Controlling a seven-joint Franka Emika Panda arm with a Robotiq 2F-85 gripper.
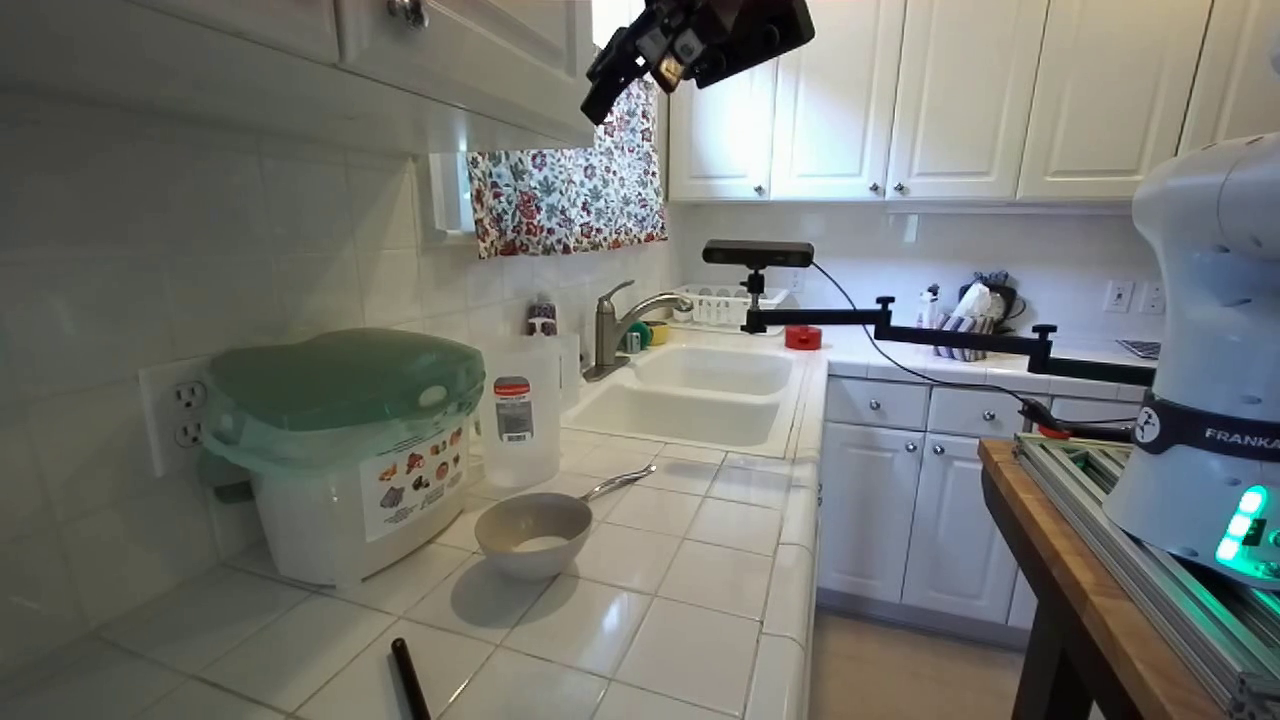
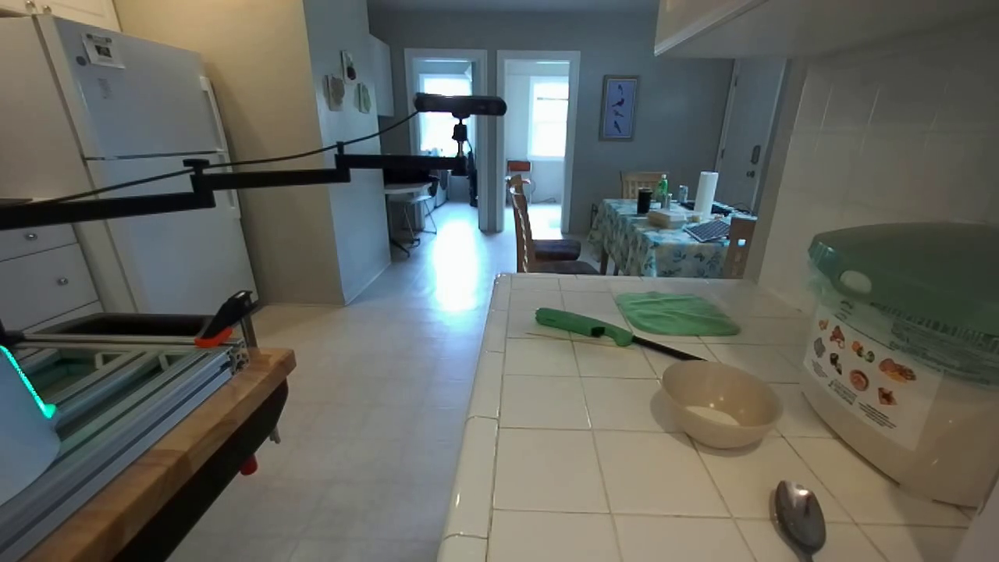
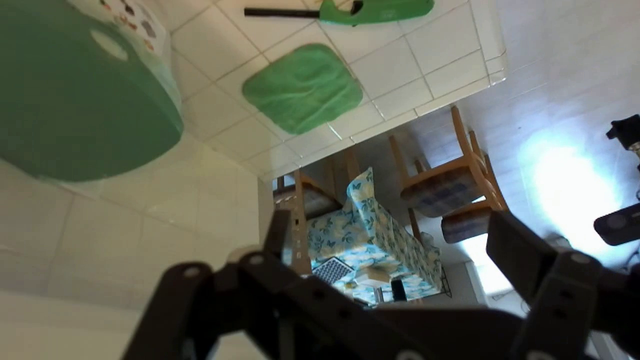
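Note:
High above the counter, my gripper stands open, its two dark fingers wide apart with nothing between them. In exterior view 1 only part of the gripper (image 1: 630, 84) shows at the top edge; exterior view 2 does not include it. A beige bowl (image 2: 721, 412) rests on the tiles, and a metal spoon (image 2: 798, 518) is close by it. Behind the bowl lies a green lighter (image 2: 585, 325) with a black stem. A folded green cloth (image 3: 303, 88) lies flat near the counter's end.
A bin with a green lid (image 1: 348, 378) stands against the wall, beside a clear jug (image 1: 519, 414). The sink (image 1: 708, 414) and faucet (image 1: 614, 330) are farther along. Upper cabinets (image 1: 480, 54) overhang the counter. A camera arm (image 1: 948, 336) reaches over the floor gap.

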